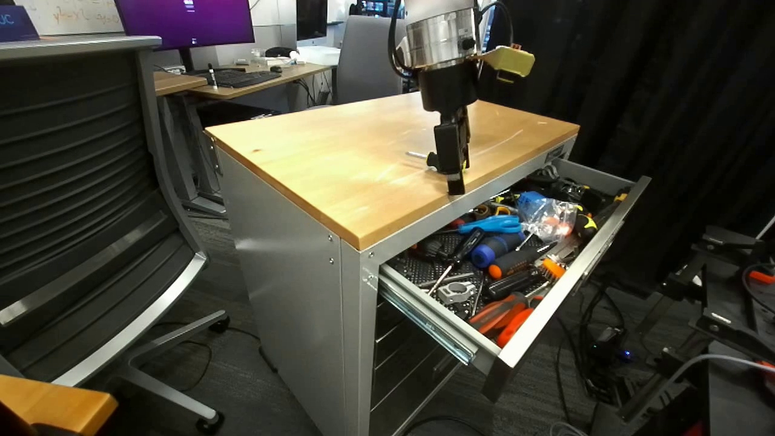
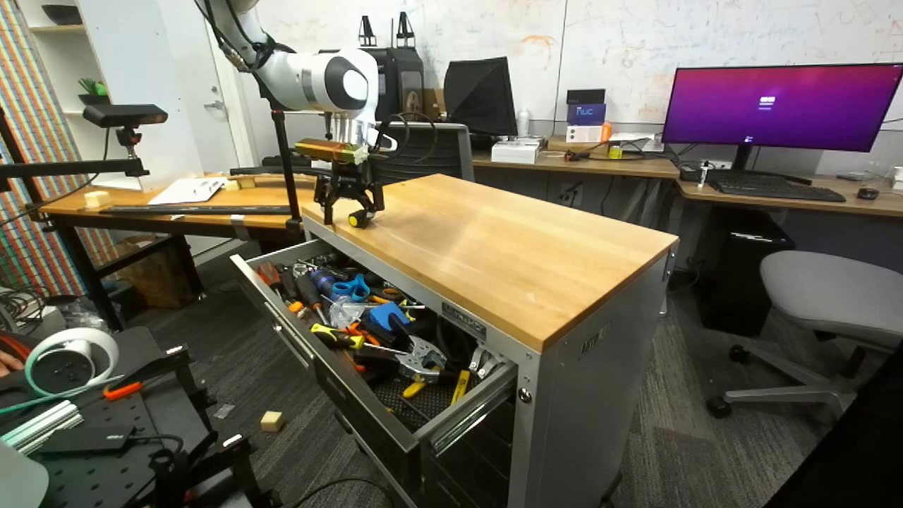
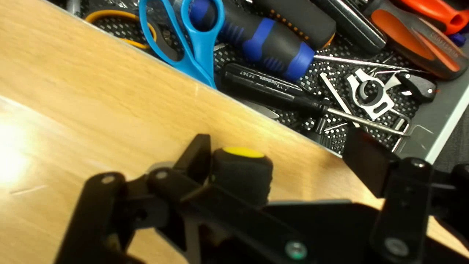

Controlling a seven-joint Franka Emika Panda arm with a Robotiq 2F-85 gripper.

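A stubby black-and-yellow screwdriver (image 2: 360, 219) lies on the wooden top (image 2: 491, 228) of the cabinet, close to the edge above the drawer. My gripper (image 2: 350, 212) points down over it, open. In the wrist view the black handle (image 3: 243, 173) with its yellow end shows between the spread fingers, nearer the left finger (image 3: 200, 151); whether they touch I cannot tell. The right finger (image 3: 365, 158) stands well apart from it. From exterior view 1 my gripper (image 1: 455, 181) hides most of the handle, while the metal shaft (image 1: 416, 154) sticks out to the left.
The top drawer (image 1: 567, 290) is pulled out and crowded with tools, among them blue scissors (image 3: 198, 44), a black screwdriver (image 3: 272, 88) and orange-handled pliers (image 1: 497, 312). Most of the wooden top is bare. A grey office chair (image 1: 94, 196) stands beside the cabinet.
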